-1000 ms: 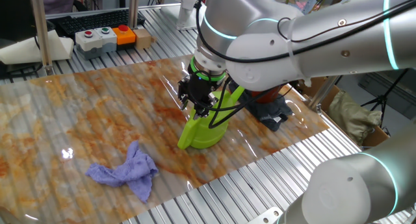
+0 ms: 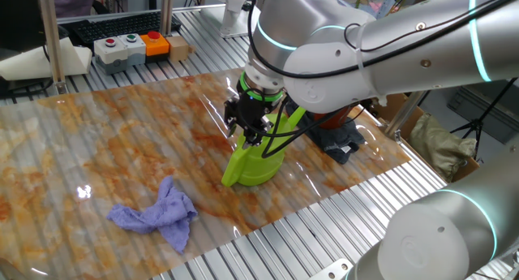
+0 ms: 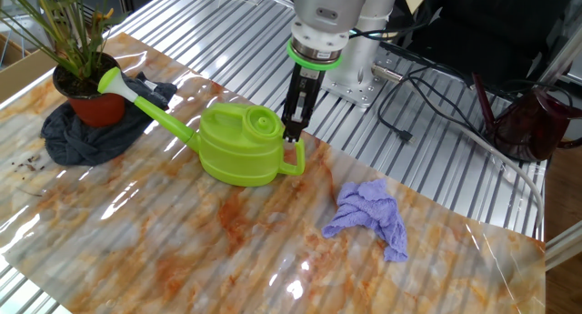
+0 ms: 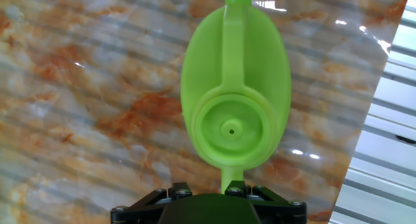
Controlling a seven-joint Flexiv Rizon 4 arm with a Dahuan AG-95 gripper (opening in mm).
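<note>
A bright green watering can (image 3: 238, 152) stands upright on the marbled sheet, its spout pointing toward the potted plant. Its loop handle (image 3: 299, 159) faces the opposite way. My gripper (image 3: 292, 139) points down right at the handle's upper end, close beside the can's body. From the wrist, the can's round cap (image 4: 232, 128) and top bar show just beyond the fingers (image 4: 181, 190). A gap is visible between the two fingers, and the handle runs down behind the right-hand one. Whether either finger touches the handle is hidden.
A crumpled purple cloth (image 3: 368, 216) lies on the marbled sheet (image 3: 182, 250). The potted plant (image 3: 95, 105) rests on a dark cloth (image 3: 77, 139) at the far left. A dark red kettle (image 3: 527, 123) stands at the right. The front of the sheet is clear.
The arm's links have shifted very slightly. My gripper stays at the can's handle, and the watering can and purple cloth have not visibly moved.
</note>
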